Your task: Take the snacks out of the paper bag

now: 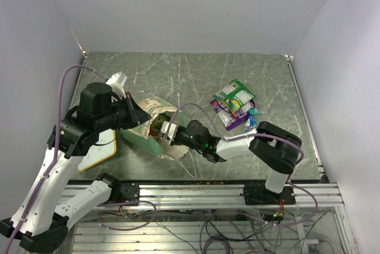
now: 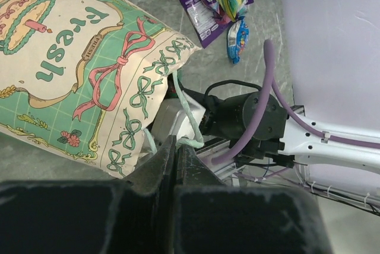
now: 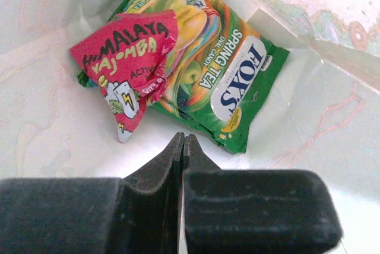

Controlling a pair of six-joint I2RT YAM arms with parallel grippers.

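Observation:
The green printed paper bag (image 2: 71, 76) lies open toward my right arm. My left gripper (image 1: 138, 114) is over the bag's top edge, shut on its pale green cord handle (image 2: 192, 123), as the left wrist view shows. My right gripper is at the bag's mouth, shut with nothing visible between its fingers. Inside, ahead of it, lie a green Fox's Spring Tea candy pack (image 3: 231, 76) and a red Himalaya Vajomba pack (image 3: 122, 52).
Green and purple snack packs (image 1: 234, 97) and a small blue one (image 2: 236, 40) are piled on the grey table right of the bag. A white board (image 1: 95, 153) lies at the left. The table's back is clear.

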